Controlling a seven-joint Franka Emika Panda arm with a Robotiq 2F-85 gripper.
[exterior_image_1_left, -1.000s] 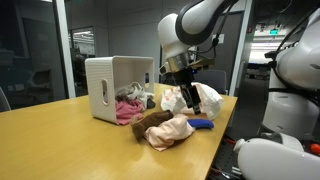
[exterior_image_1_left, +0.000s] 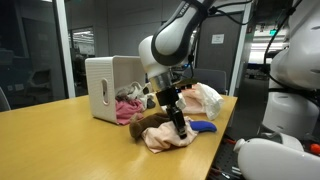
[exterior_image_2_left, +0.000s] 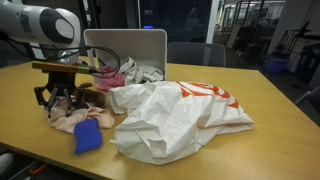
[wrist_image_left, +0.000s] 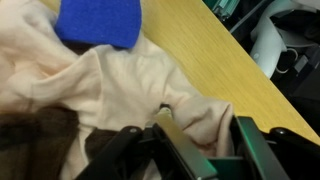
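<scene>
A light pink cloth (exterior_image_1_left: 160, 136) lies rumpled on the table, with a dark brown cloth (exterior_image_1_left: 147, 122) against it. My gripper (exterior_image_1_left: 182, 130) points down at the pink cloth and is in contact with it or very close. In the wrist view, a raised fold of pink cloth (wrist_image_left: 208, 108) rises by the gripper, whose fingers stand partly apart. Whether the fold is pinched does not show. Beside the pink cloth lies a blue cloth (exterior_image_2_left: 89, 136), also visible at the top of the wrist view.
A white box (exterior_image_1_left: 100, 84) lies on its side, with pink and grey cloths (exterior_image_2_left: 138, 72) at its opening. A large white plastic bag (exterior_image_2_left: 180, 115) with red print spreads beside the cloths. The table's left part (exterior_image_1_left: 50, 140) is clear in exterior view 1.
My gripper has come down from above the cloths onto the pink cloth. That cloth's near edge has changed shape slightly; the box and bag have not moved.
</scene>
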